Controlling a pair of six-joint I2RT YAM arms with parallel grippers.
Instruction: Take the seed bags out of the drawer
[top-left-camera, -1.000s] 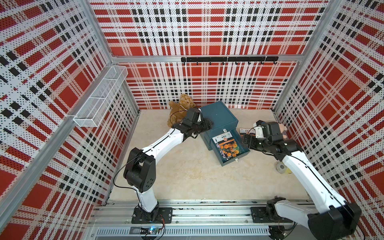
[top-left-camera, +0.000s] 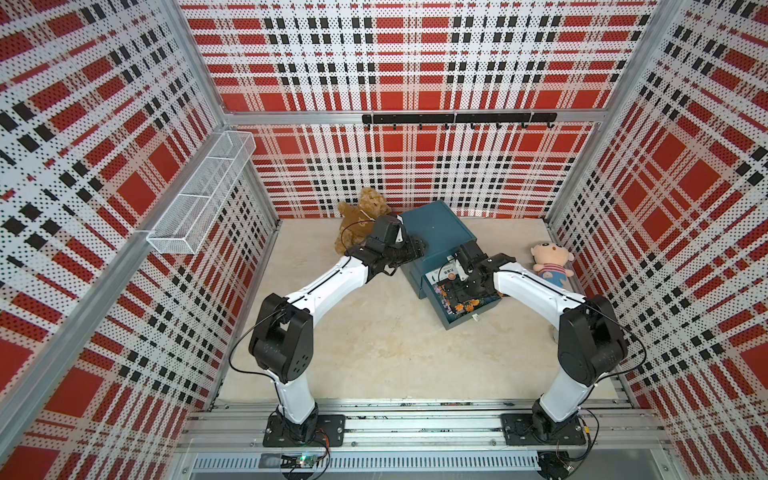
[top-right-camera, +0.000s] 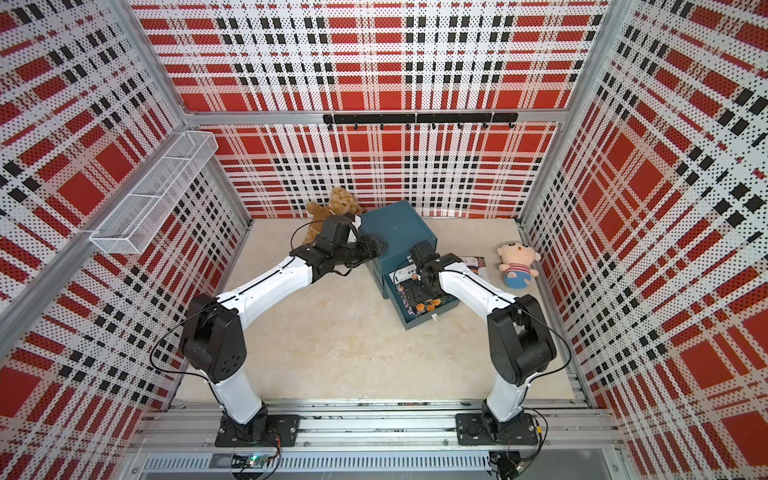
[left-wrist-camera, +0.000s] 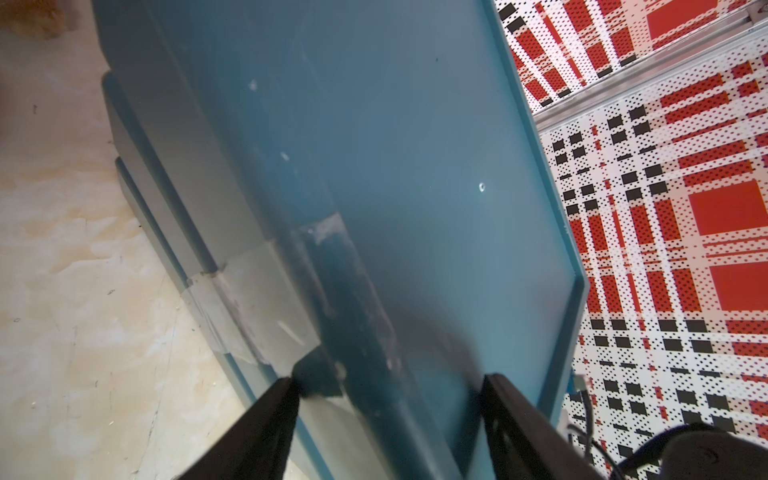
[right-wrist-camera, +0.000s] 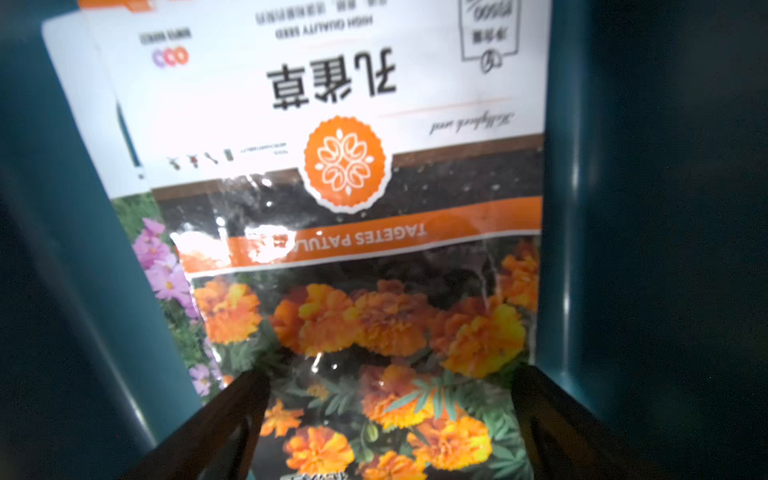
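Note:
The blue cabinet (top-left-camera: 436, 224) stands at the back with its lower drawer (top-left-camera: 461, 322) pulled out. In the drawer lies a marigold seed bag (right-wrist-camera: 360, 320), overlapping another bag with pink flowers (right-wrist-camera: 164, 268). My right gripper is open over the marigold bag, a finger (right-wrist-camera: 232, 416) toward each side edge. From above, its arm hides part of the bags. At the cabinet's left side is my left gripper, its fingers (left-wrist-camera: 264, 428) spread across the cabinet's top edge. Whether they touch it cannot be told.
A brown teddy bear (top-left-camera: 352, 228) sits behind the left arm. To the right lies a plush doll (top-right-camera: 518, 264), with a small flat item (top-right-camera: 472, 262) nearer the cabinet. A wire basket (top-left-camera: 200, 196) hangs on the left wall. The front table is clear.
My right gripper has swung left from beside the drawer to over the seed bags, covering part of them. The left arm has hardly moved.

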